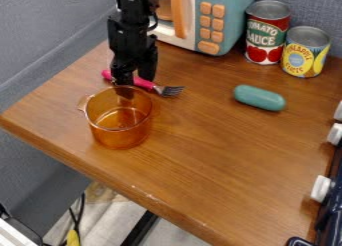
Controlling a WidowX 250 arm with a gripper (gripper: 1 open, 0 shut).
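Note:
My black gripper (pixel 134 72) hangs at the upper left of the table, low over a pink-handled fork (pixel 158 88), just behind an amber translucent pot (pixel 118 125). The fork's metal tines point right. The lower fingertips are dark against the handle and partly hard to make out, so I cannot tell whether they are open or shut on it.
A toy microwave (pixel 214 20) stands at the back, with a tomato can (pixel 265 35) and a yellow can (pixel 305 53) to its right. A green cylindrical object (pixel 259 97) lies at right; a dark appliance (pixel 323 215) lines the right edge. The table's middle is clear.

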